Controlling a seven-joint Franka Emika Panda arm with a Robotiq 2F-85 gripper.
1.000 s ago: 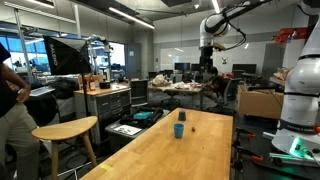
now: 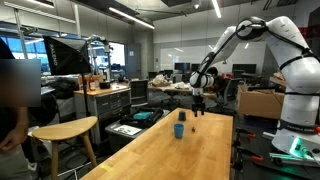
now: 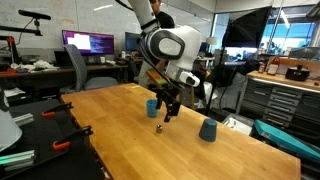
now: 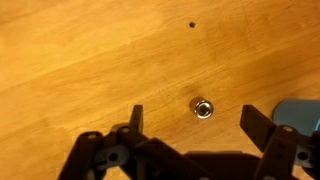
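A small metallic round object (image 4: 202, 107) lies on the wooden table (image 4: 80, 60), between and just beyond my fingertips in the wrist view. It shows as a small dark piece (image 3: 158, 128) on the tabletop in exterior view 2. My gripper stands open above the table, with empty space between its fingers. A blue cup (image 3: 152, 108) is upright close to the small object; its side (image 4: 298, 114) enters the wrist view at the right edge. Farther off stands a dark grey-blue cup (image 3: 208, 130), clear of the gripper (image 3: 169, 117).
Much of the table (image 2: 150, 160) is bare toward the near side in exterior view 1. A dark spot (image 4: 192, 24) marks the wood. A stool (image 2: 65, 130) stands beside the table, and a person (image 2: 18, 120) is at the left.
The arm has come down from high above the table, bringing the gripper close over the tabletop. The cups have stayed put. The person at the left has shifted.
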